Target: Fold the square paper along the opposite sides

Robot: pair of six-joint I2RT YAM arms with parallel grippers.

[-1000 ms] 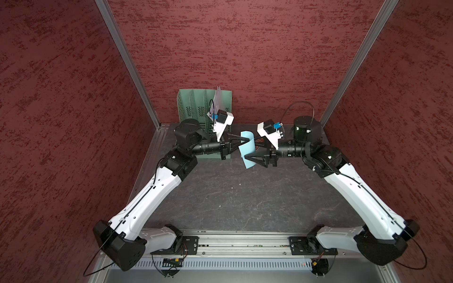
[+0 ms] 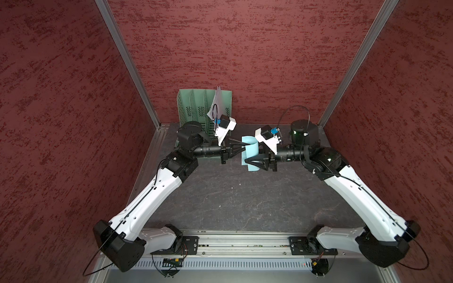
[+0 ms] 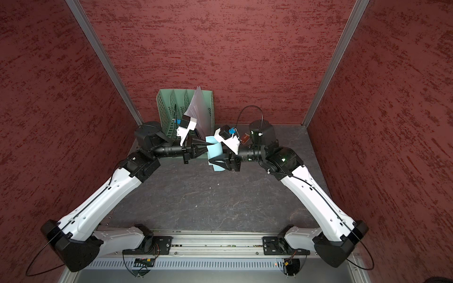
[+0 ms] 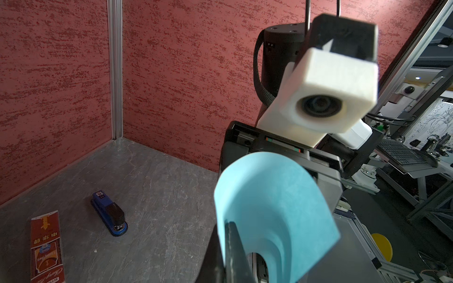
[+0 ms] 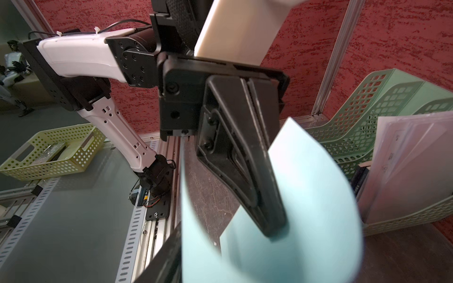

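Note:
The light blue square paper [image 2: 251,150] is held up above the table, curled into an open loop with no flat crease showing. My left gripper [image 2: 244,145] is shut on one edge of it; in the left wrist view that edge runs between the closed fingertips. Facing it from the right, my right gripper [image 3: 213,154] is part open around the curled paper. Its lower finger [image 2: 253,161] crosses in front of the sheet, while the upper one is partly hidden behind it. In the right wrist view, paper [image 5: 320,202] bulges close to the camera.
Behind the left arm stands a green file rack [image 2: 192,106] with papers [image 5: 413,165]. A blue stapler [image 4: 109,213] and a red packet [image 4: 47,247] lie at the table's far side. The table's front half [image 2: 250,198] is bare.
The paper has gone from a slanted curl to a more upright loop, with both layers' lower ends now showing. My left gripper has shifted slightly down; the right has moved slightly down and toward the front.

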